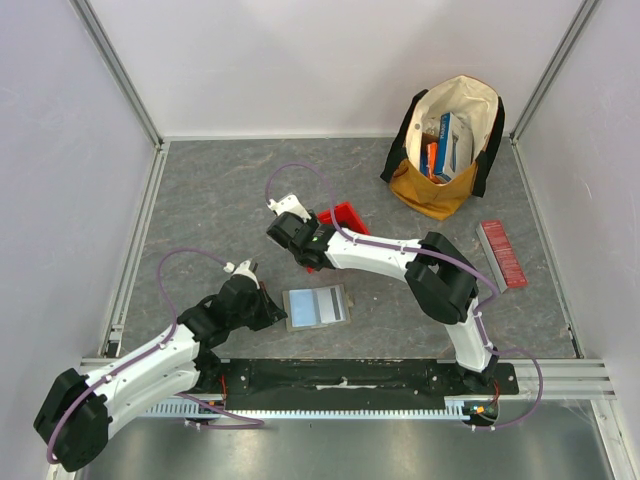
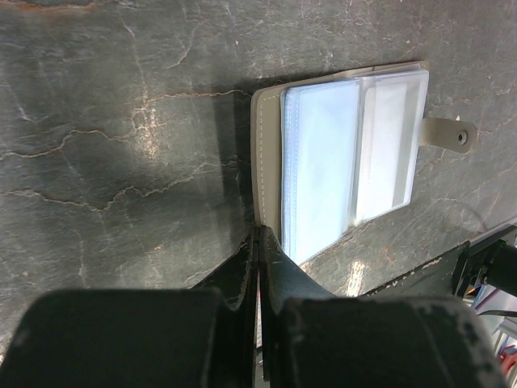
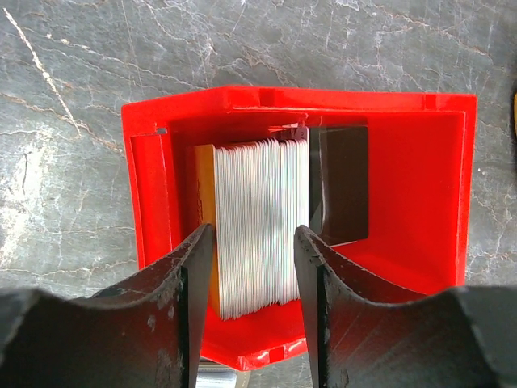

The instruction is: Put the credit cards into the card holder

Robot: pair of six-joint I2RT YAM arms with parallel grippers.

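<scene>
The card holder (image 2: 319,162) lies spread open on the dark table, with a light blue sleeve and a clear sleeve inside and a snap strap at one end. My left gripper is shut beside its near edge, nothing showing between its fingers. A tight row of white-edged cards (image 3: 258,226) stands on edge in the red box (image 3: 404,242), with an orange card at one end. My right gripper is part open over the row, one finger on each side of it; whether the fingers touch the cards is unclear.
A black card (image 3: 346,182) leans within the box beside the row. Back right stands a mustard bag (image 1: 445,150) holding books, with a red and grey box (image 1: 502,255) in front of it. The table's left back is clear.
</scene>
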